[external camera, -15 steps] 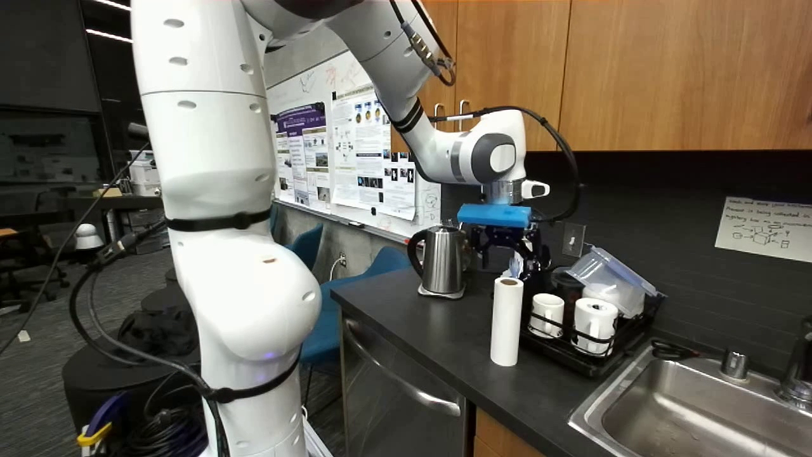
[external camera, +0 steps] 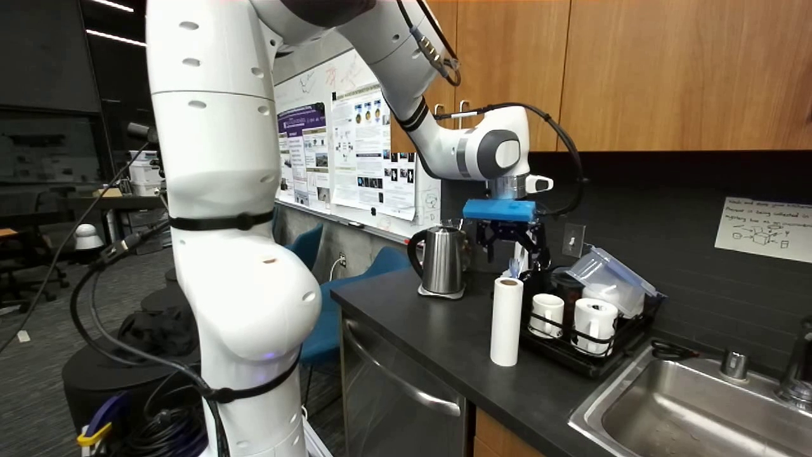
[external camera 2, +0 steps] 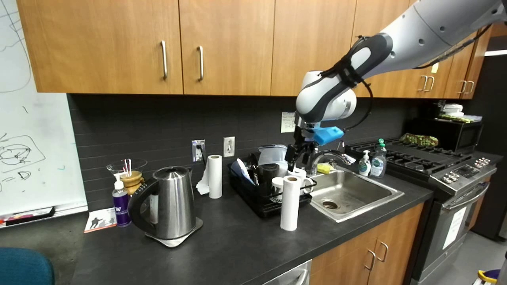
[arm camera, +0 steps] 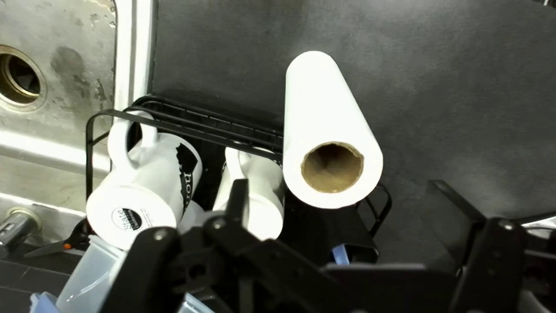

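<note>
A white paper roll (arm camera: 333, 120) stands upright on the dark counter, its brown cardboard core facing up in the wrist view. In exterior view 1 the same roll (external camera: 506, 324) is just in front of the dish rack (external camera: 563, 346). My gripper is open, its fingers spread wide with nothing held between them. It hangs above the rack area, behind and higher than the roll's top. Two white mugs (arm camera: 146, 182) (arm camera: 255, 193) lie bottom up in the rack. From exterior view 2, the gripper (external camera 2: 290, 164) appears over the rack, partly blurred against the dark wall.
A steel kettle (external camera 2: 173, 204) stands on the counter, with a second paper roll (external camera 2: 215, 176) near the wall. The sink (external camera 2: 354, 190) lies beside the rack. Clear plastic containers (external camera: 613, 280) rise at the rack's back. Open counter lies between kettle and front roll.
My gripper has risen slightly and shifted a little to the right in exterior view 1. The front roll, mugs and rack have stayed in place.
</note>
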